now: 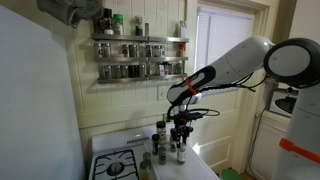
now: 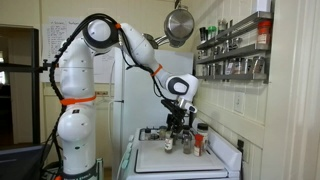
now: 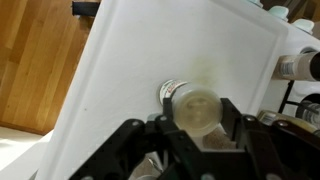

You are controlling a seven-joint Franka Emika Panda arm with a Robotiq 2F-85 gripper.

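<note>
A small jar with a round, brownish top (image 3: 198,110) sits between the dark fingers in the wrist view, and my gripper is shut on it. In exterior view 1 the gripper (image 1: 181,137) points down, with the pale jar (image 1: 181,154) below its fingers over the white counter. Exterior view 2 shows the same jar (image 2: 168,145) under the gripper (image 2: 176,130). Whether the jar's base touches the surface I cannot tell.
Several spice jars (image 2: 200,138) stand close by along the wall. The stove (image 1: 116,167) lies left of them in exterior view 1. Wall shelves (image 1: 140,80) with jars are above. Bare white worktop (image 3: 115,70) surrounds the held jar on one side.
</note>
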